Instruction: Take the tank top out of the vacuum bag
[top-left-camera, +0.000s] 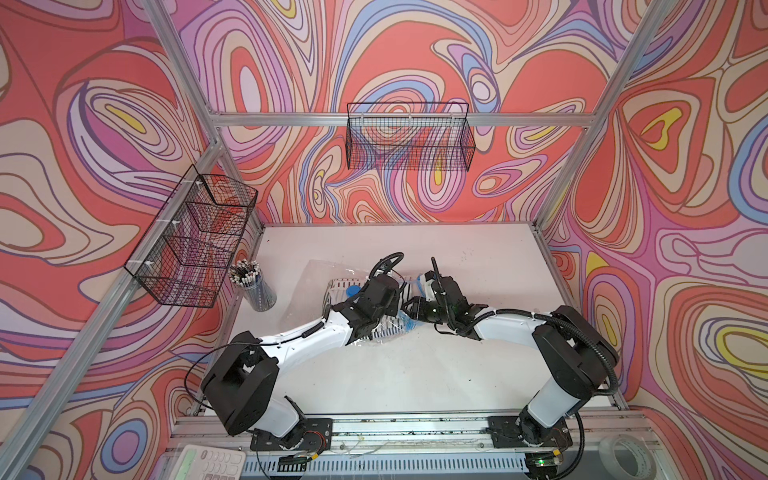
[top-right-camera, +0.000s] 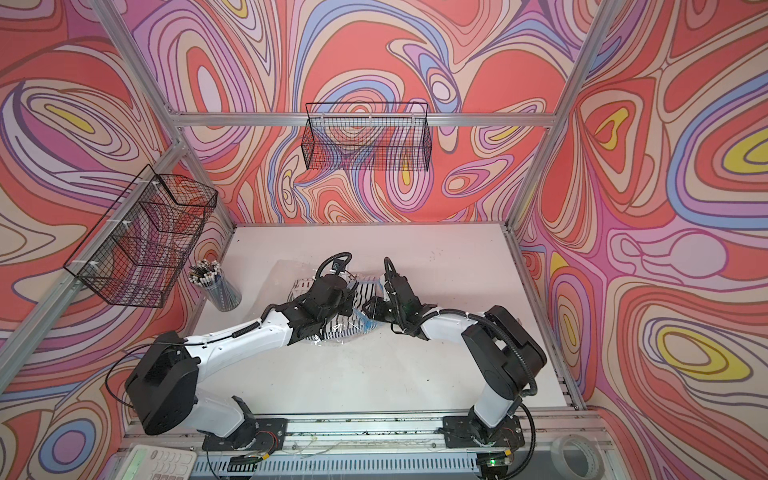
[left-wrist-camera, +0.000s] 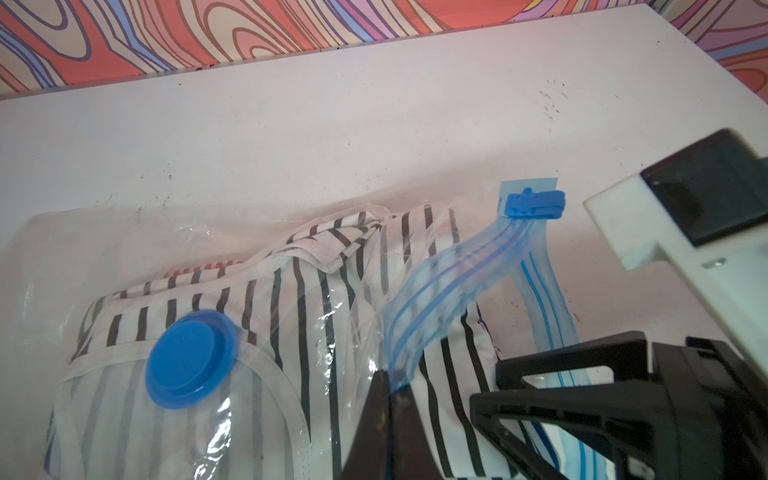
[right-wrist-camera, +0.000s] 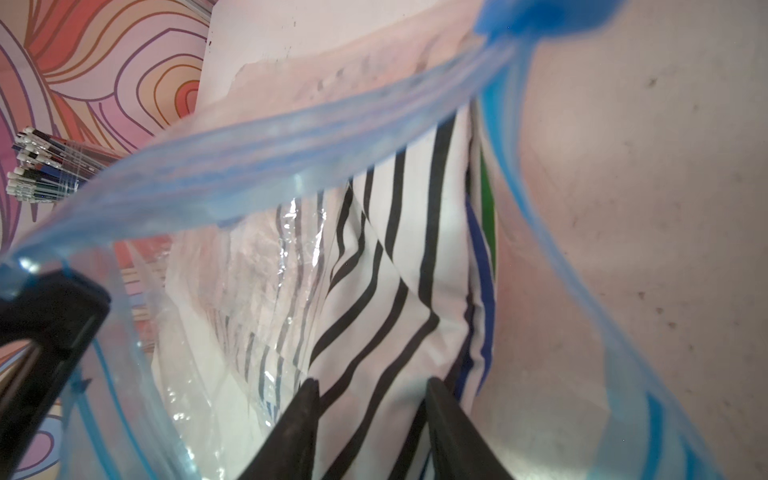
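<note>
A black-and-white striped tank top (right-wrist-camera: 400, 240) lies in a clear vacuum bag (left-wrist-camera: 96, 232) with a round blue valve (left-wrist-camera: 190, 358) on the table. The bag's blue zip edge (left-wrist-camera: 456, 280) is raised and open. My left gripper is shut on the upper edge, holding it up. My right gripper is part open at the bag's mouth, its fingertips at the striped fabric inside.
A holder of pens (top-left-camera: 260, 292) stands at the table's left. Wire baskets (top-left-camera: 409, 140) hang on the back and left frames. The white table (top-left-camera: 472, 376) is clear in front and at the right.
</note>
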